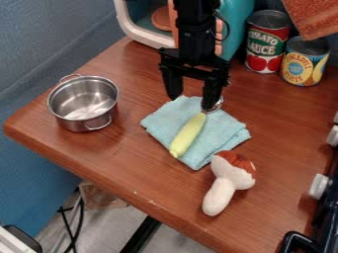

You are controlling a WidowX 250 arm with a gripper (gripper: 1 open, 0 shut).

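Note:
My black gripper [193, 81] hangs over the back middle of the wooden table, its fingers pointing down and apparently apart, with nothing visible held between them. Just in front of it a folded light blue cloth [168, 124] lies flat, with a yellow corn-like item [188, 134] on it and a shiny metal piece, partly hidden, at its back. A white toy with a red-brown top [227, 183] lies front right of the cloth.
A steel pot [83, 104] stands at left. A tomato can [266, 42] and a second can [305, 62] stand back right. A teal-and-white appliance [142, 20] is behind the arm, a black device [317, 203] at the right edge. The left front tabletop is bare.

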